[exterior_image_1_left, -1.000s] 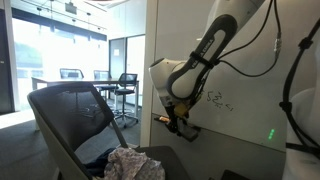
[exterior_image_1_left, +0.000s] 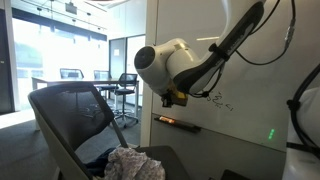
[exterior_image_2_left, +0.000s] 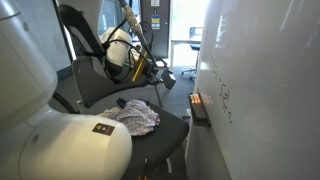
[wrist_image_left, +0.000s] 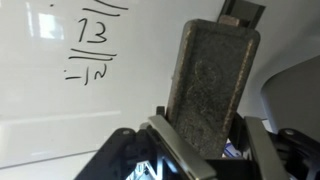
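Observation:
A dark, worn whiteboard eraser (wrist_image_left: 212, 85) stands lengthwise out of my gripper, whose fingers are shut on its near end. Behind it is the whiteboard (wrist_image_left: 150, 60), with black handwritten figures (wrist_image_left: 95, 38) to the left in the wrist view. In exterior view 1 the gripper (exterior_image_1_left: 176, 98) is raised above the board's dark ledge (exterior_image_1_left: 178, 124), clear of it. An orange item (exterior_image_1_left: 168, 120) lies at the ledge's left end. Handwriting (exterior_image_1_left: 218, 100) shows on the board to the right of the gripper.
Below and to the left is an office chair (exterior_image_1_left: 75, 115) with a crumpled patterned cloth (exterior_image_1_left: 133, 164) on its seat. More chairs and a table (exterior_image_1_left: 75, 80) stand far back by the windows. A cable hangs along the arm.
The arm has lifted the gripper up from the ledge and slightly left, the eraser coming up with it. The orange item stayed on the ledge.

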